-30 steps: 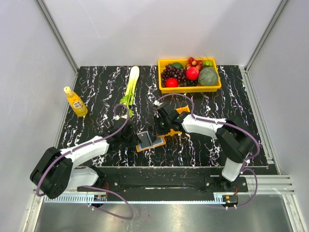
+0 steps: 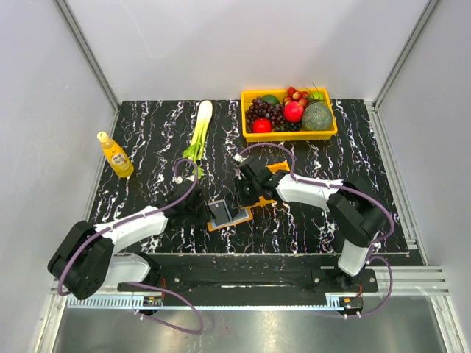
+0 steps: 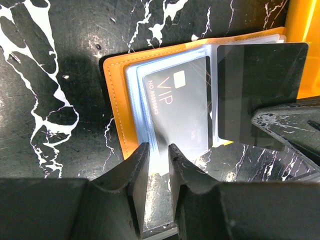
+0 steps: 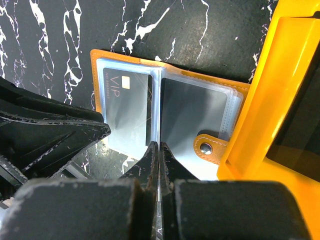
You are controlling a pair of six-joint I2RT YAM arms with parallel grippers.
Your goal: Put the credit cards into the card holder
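An open orange card holder (image 2: pixel 230 220) with clear sleeves lies on the marble table. A grey VIP card sits in its left sleeves, also seen in the right wrist view. A dark card area (image 4: pixel 191 105) fills the other half. My left gripper is at the VIP card's lower left corner, its fingertips part open; whether anything is between them is unclear. My right gripper is shut over the holder's middle fold, holding up a clear sleeve with a dark card in it.
An orange tray (image 4: pixel 280 100) sits right beside the holder. A fruit basket (image 2: pixel 249 125) stands at the back, celery (image 2: pixel 199 132) behind the holder, a yellow bottle (image 2: pixel 116 157) at the left.
In the top view the left arm has shifted very slightly; the rest looks unchanged.
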